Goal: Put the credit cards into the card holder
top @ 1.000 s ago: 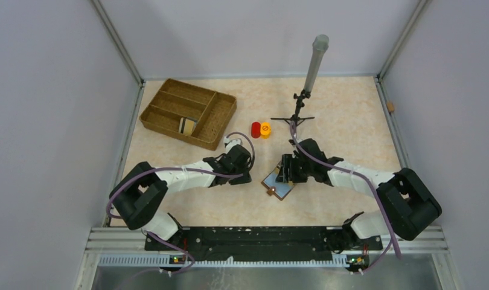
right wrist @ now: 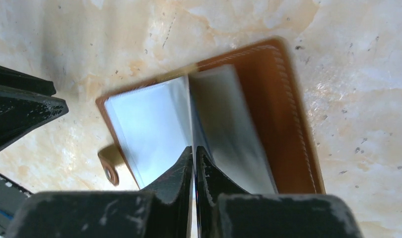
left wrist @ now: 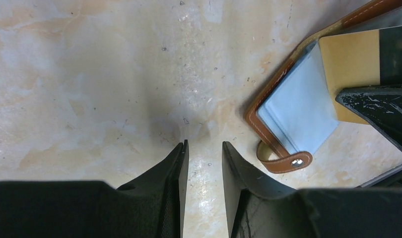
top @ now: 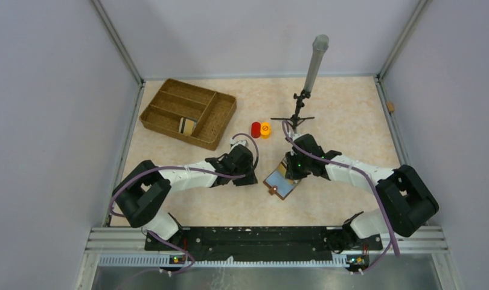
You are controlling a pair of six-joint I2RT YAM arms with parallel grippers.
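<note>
The card holder, a brown wallet (top: pixel 279 186) with pale blue inner faces and a snap strap (left wrist: pixel 288 162), lies open-side up on the table. A gold card with a black stripe (left wrist: pixel 350 64) stands over the holder's pale panel, with my right gripper shut on it. In the right wrist view that card shows edge-on as a thin line running between the fingertips; whether it is inside a slot cannot be told. To the left of the holder, my left gripper is open above bare table, nothing between its fingers.
A brown divided basket (top: pixel 221 124) at the back left has striped cards (top: pixel 187 126) in one compartment. Red (top: pixel 255 129) and orange (top: pixel 265 130) pieces lie behind the grippers, near a stand (top: pixel 297 112). Table left of the holder is clear.
Over the last second the holder has shifted and turned slightly under my right gripper, and more of the gold card shows from above. My left gripper has edged slightly right.
</note>
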